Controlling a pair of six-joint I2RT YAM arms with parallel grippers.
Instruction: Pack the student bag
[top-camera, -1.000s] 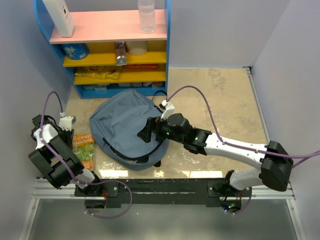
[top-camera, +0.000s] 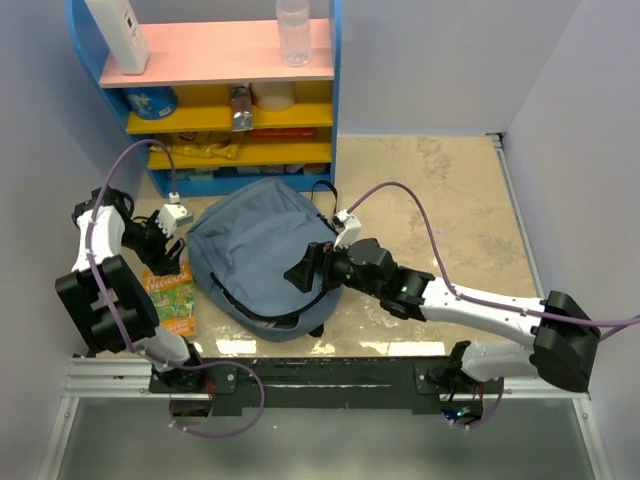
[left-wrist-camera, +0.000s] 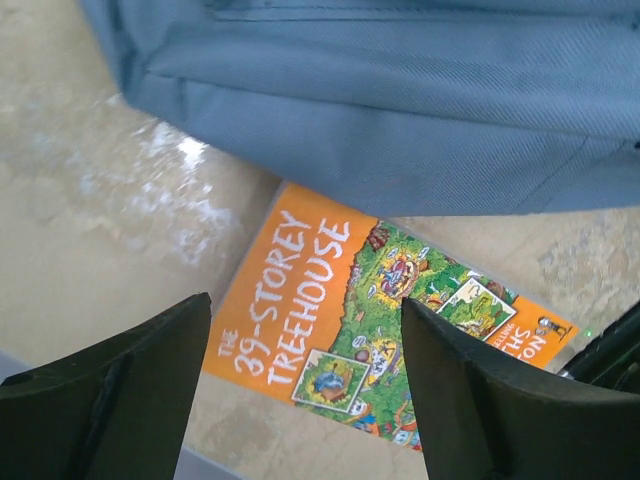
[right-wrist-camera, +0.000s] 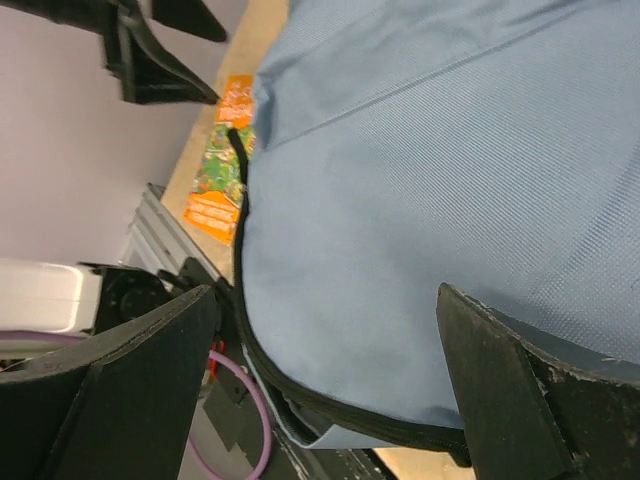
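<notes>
A blue-grey bag (top-camera: 260, 250) with black zip and straps lies in the middle of the table. An orange and green book, "The 39-Storey Treehouse" (left-wrist-camera: 300, 310), lies flat at the left, beside the bag's edge. My left gripper (top-camera: 172, 262) hangs above the book's upper end near the bag's left side, open with nothing between its fingers. My right gripper (top-camera: 305, 270) is open over the right part of the bag, with bag fabric showing below its fingers in the right wrist view.
A shelf unit (top-camera: 215, 25) at the back holds bottles, tubs and packets. The table's right part (top-camera: 440, 190) is clear. Walls stand close on the left and right.
My left gripper has moved rightward from the left wall toward the book and bag edge. My right arm has shifted very slightly to the right, along with the bag.
</notes>
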